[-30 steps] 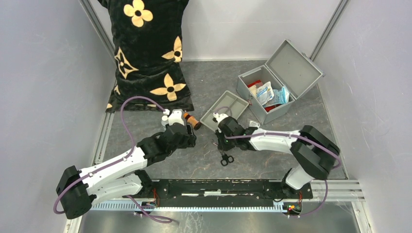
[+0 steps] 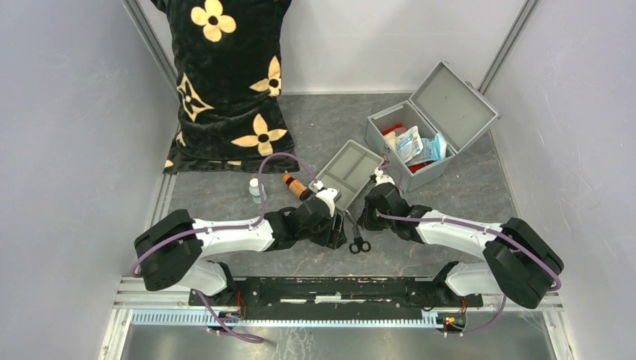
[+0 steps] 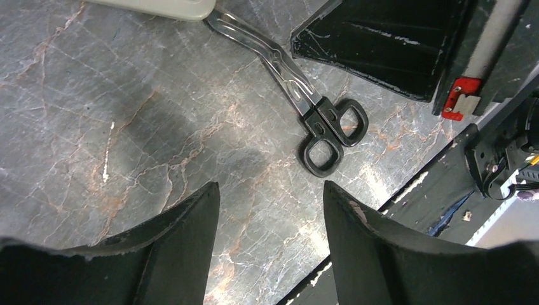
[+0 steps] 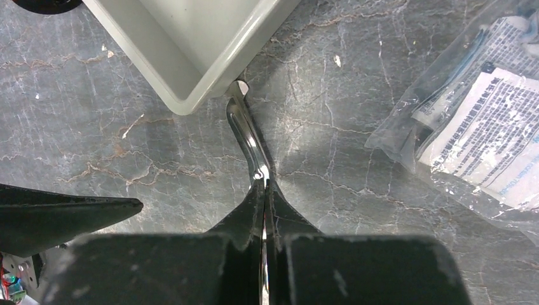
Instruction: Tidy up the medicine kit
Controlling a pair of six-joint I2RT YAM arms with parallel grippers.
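Observation:
Black-handled scissors (image 2: 360, 246) lie on the grey table in front of the two-part tray (image 2: 330, 174), blade tips by its near corner. In the left wrist view the scissors (image 3: 324, 130) are in full sight, beyond the open left gripper, with nothing between its fingers. My right gripper is shut, its tips over the blades (image 4: 248, 136); it missed them and holds nothing. A brown bottle with an orange cap (image 2: 296, 187) and a white bottle (image 2: 256, 190) lie left of the tray. Packets fill part of the open grey kit box (image 2: 381, 156).
A clear bag with printed packets (image 4: 480, 130) lies right of the right gripper. One left finger (image 4: 70, 216) is close by on its left. The patterned black cushion (image 2: 225, 90) stands at the back left. Open table lies at the front right.
My left gripper has moved right, from near the bottles to beside the scissors. The right gripper shifted right as well. Its fingers then closed by the blades of the scissors but missed them and caught nothing. The scissors now lie slightly further right than a second ago.

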